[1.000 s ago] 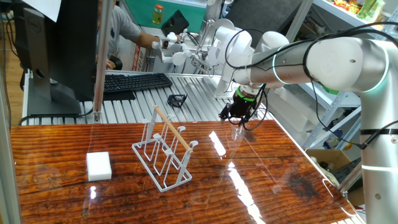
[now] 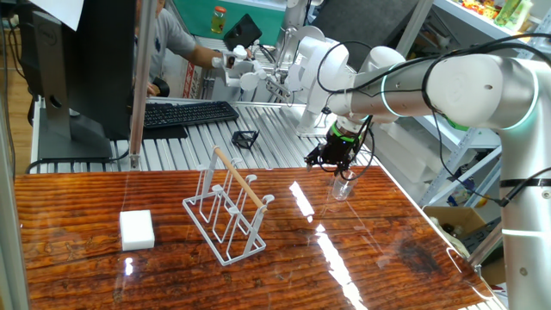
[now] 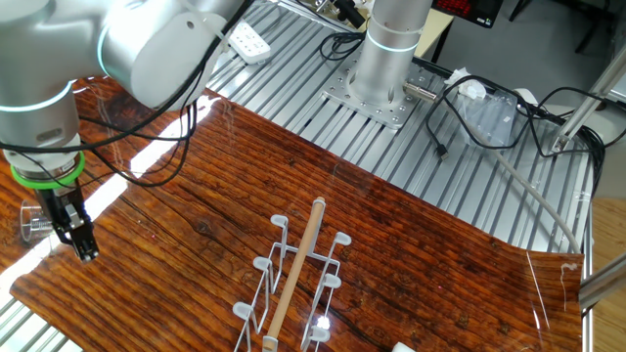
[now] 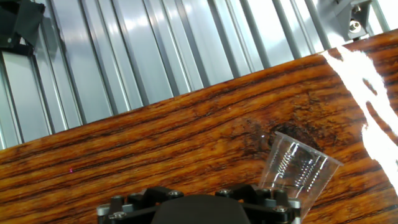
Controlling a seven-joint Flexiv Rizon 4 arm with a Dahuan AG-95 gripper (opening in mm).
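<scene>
A clear plastic cup [image 4: 300,171] shows at the lower right of the wrist view, partly behind the right-hand finger [image 4: 280,210]. My gripper is at the bottom edge of that view, its fingers spread wide and no object visible between them. From exterior view 1, the cup [image 2: 343,186] is on the wooden table just below and right of the black gripper [image 2: 329,162]. Exterior view 2 has the cup [image 3: 37,223] beside the downward-pointing gripper [image 3: 80,244]. Whether finger and cup touch, I cannot tell.
A white wire rack [image 2: 225,207] with a wooden top bar stands mid-table, and a white block [image 2: 137,230] lies left of it. Beyond the table's back edge is a ribbed metal surface [image 4: 155,56]. Wood between rack and cup is clear.
In exterior view 1 the cup has shifted a little to the right and shows more clearly beside the gripper. The gripper has moved only slightly, also rightward. Rack and block are unmoved.
</scene>
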